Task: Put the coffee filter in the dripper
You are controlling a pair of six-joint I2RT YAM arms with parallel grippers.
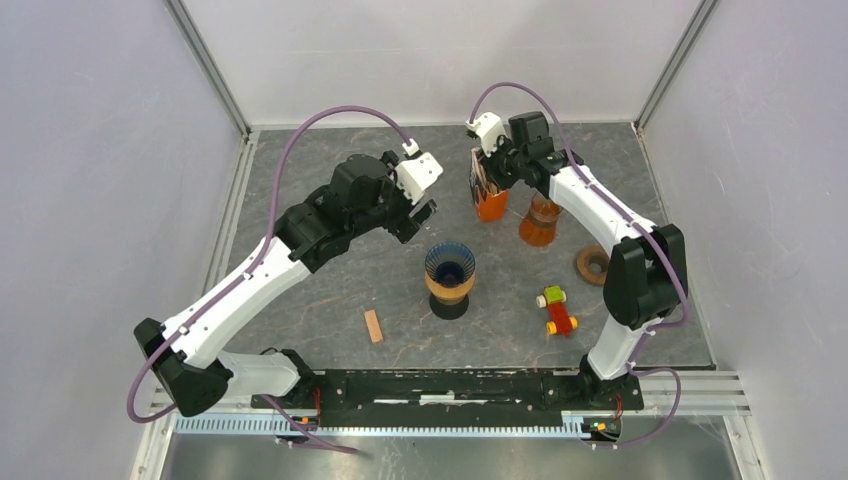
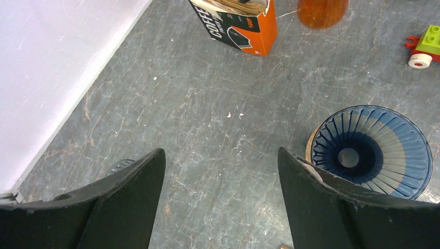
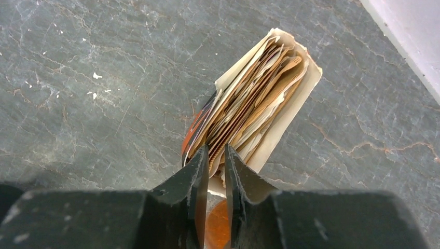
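The dripper (image 1: 449, 280), a blue ribbed cone (image 2: 394, 155) on a wooden holder, stands at the middle front. My left gripper (image 1: 420, 215) hangs above and left of it, fingers apart with nothing between them in the left wrist view (image 2: 222, 161). The orange and black box of coffee filters (image 1: 490, 200) stands at the back, open and packed with brown papers (image 3: 254, 104). My right gripper (image 1: 492, 165) is over that box, its fingertips (image 3: 231, 155) close together with a narrow gap, at the lower end of the papers; whether paper is between them cannot be told.
An amber carafe (image 1: 537, 225) stands right of the box, with a brown ring (image 1: 592, 265) farther right. A toy car (image 1: 558, 312) and a small wooden block (image 1: 373, 325) lie at the front. Walls bound both sides and the back.
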